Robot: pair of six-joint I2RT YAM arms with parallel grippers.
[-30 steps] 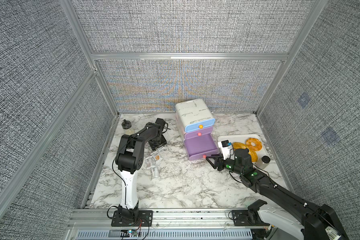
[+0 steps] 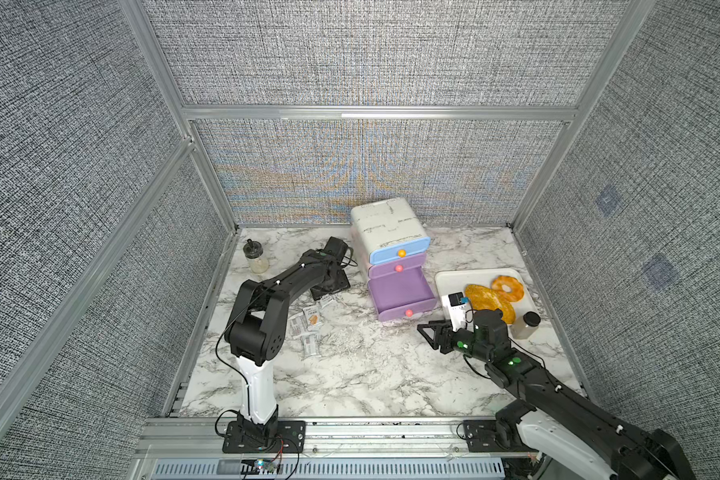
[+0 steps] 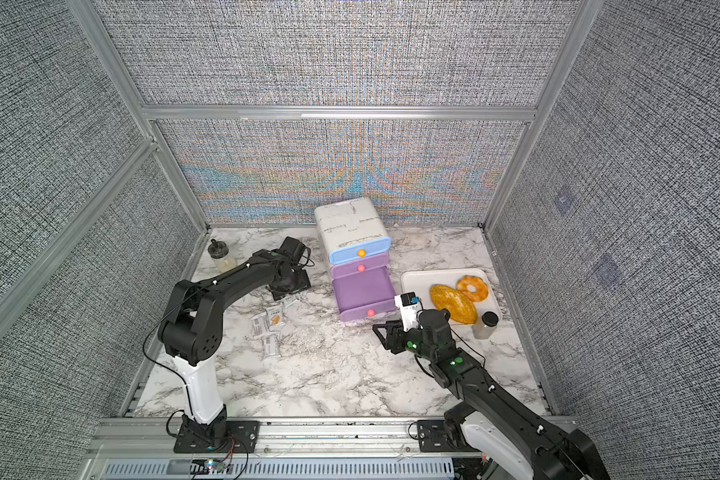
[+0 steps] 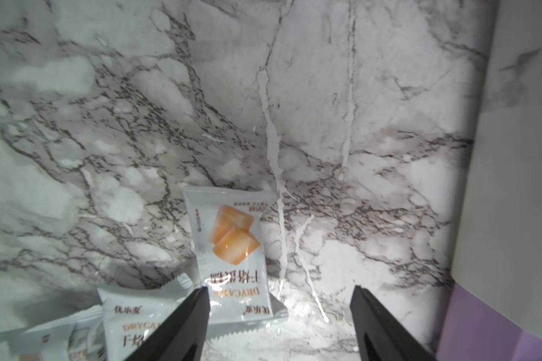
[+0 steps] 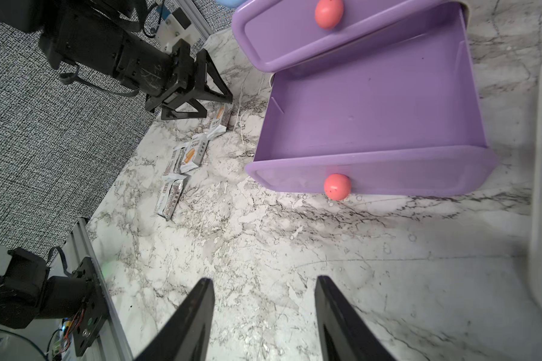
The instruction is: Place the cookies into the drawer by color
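The drawer unit (image 2: 384, 220) stands at the back centre, its bottom purple drawer (image 5: 373, 96) pulled out and empty. Several wrapped cake packets (image 4: 228, 282) lie on the table left of it. My left gripper is open above them, nothing between its fingers, with a packet showing orange cookies below it. My right gripper is in front and right of the pulled-out drawer, fingers apart, nothing between them.
A white tray (image 3: 416, 280) with bread and a ring pastry sits at the right, a jar (image 3: 489, 324) beside it. A bottle (image 2: 254, 256) stands at the back left. The front middle is clear.
My left arm has shifted right toward the drawer unit. My right gripper has moved right and down, away from the purple drawer's knob.
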